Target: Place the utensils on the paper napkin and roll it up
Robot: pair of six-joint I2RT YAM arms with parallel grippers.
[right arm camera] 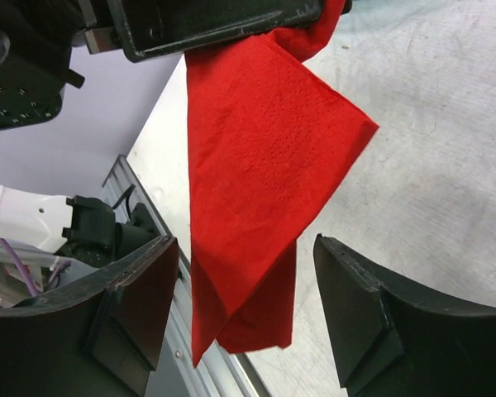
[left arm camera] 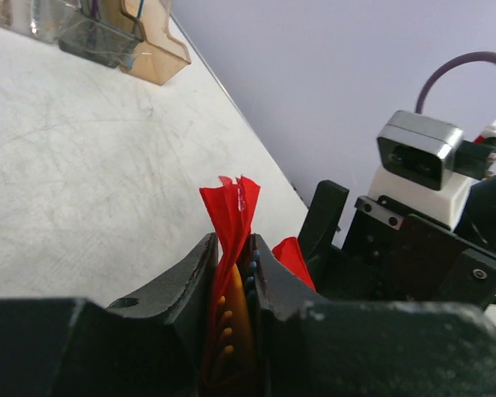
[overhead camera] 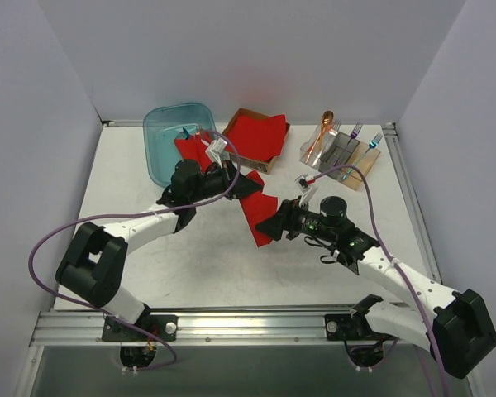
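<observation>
A red paper napkin (overhead camera: 258, 217) hangs above the middle of the table. My left gripper (overhead camera: 250, 188) is shut on its upper part; in the left wrist view a red fold (left arm camera: 231, 219) sticks out above the pinched fingertips. At the napkin's lower right edge is my right gripper (overhead camera: 269, 228). The right wrist view shows its fingers (right arm camera: 136, 306) apart, with the dangling napkin (right arm camera: 256, 157) seen across the gap; whether they touch it cannot be told. Utensils, among them a copper spoon (overhead camera: 327, 118) and purple-handled forks (overhead camera: 356, 131), stand in holders at the back right.
Behind the left gripper a box (overhead camera: 257, 165) holds flat red napkins. A teal bin (overhead camera: 153, 141) at the back left contains red bundles with utensils. The clear utensil holder (overhead camera: 307, 157) stands at the back right. Bare white table lies in front of both arms.
</observation>
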